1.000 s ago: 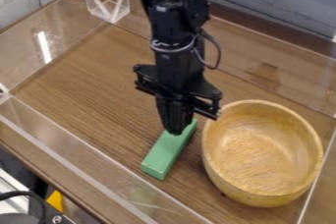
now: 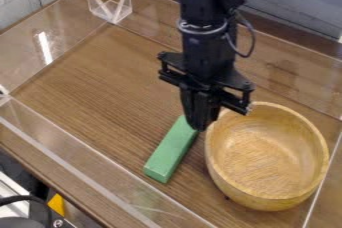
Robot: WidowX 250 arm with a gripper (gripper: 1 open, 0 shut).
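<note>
My gripper (image 2: 198, 114) is a black mechanism hanging in the middle of the camera view, its narrow tip shut, with nothing visible between its fingers. Just below and left of it a green rectangular block (image 2: 171, 150) lies flat on the wooden surface. To the right of the tip is a tan round bowl (image 2: 265, 167), apparently empty, close beside the block.
A small clear wire-like holder (image 2: 110, 2) stands at the back left. The wooden table (image 2: 80, 92) is otherwise clear on the left and behind. Dark cables show at the lower left corner.
My gripper has moved right and slightly up, from over the green block toward the bowl's near-left rim. The block and bowl have not visibly moved.
</note>
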